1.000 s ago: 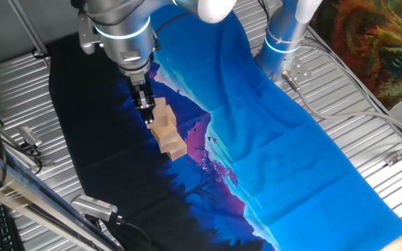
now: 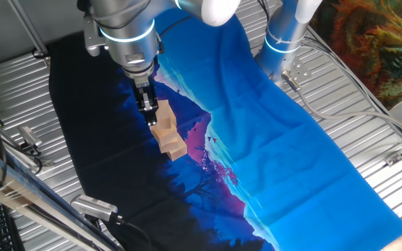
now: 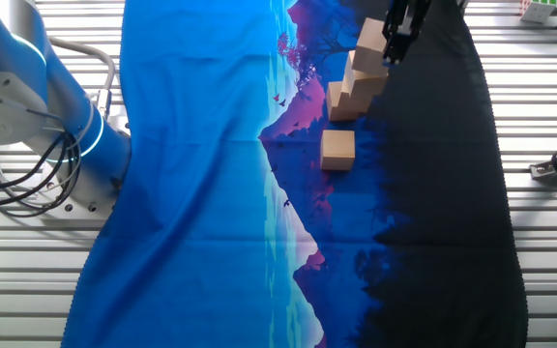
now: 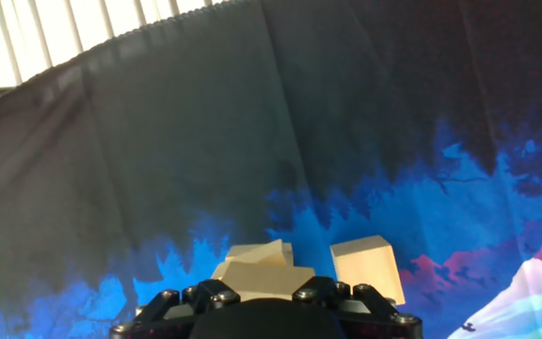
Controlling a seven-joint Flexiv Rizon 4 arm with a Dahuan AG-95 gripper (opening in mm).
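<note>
Several pale wooden blocks make a small uneven pile on the dark side of the printed cloth. Its top block [image 3: 371,44] stands tilted, and a lower block [image 3: 340,101] rests at the pile's edge. My gripper [image 2: 150,123] points down right beside the pile, its fingers [image 3: 404,37] close against the top block. In the wrist view, a block face [image 4: 266,280] appears between and beyond the fingertips; whether they grip it cannot be made out. One single block [image 3: 337,150] sits apart from the pile.
The cloth [image 2: 257,132] is wrinkled, with wide bare areas around the blocks. A robot base [image 2: 281,52] stands at the cloth's far edge with cables. A grey device [image 2: 94,208] with a cable lies at the near left, beside a metal frame bar [image 2: 44,202].
My gripper has shifted slightly to the right in exterior view 1. The pile's upper block seems to have shifted a little the same way; the lower blocks look unchanged.
</note>
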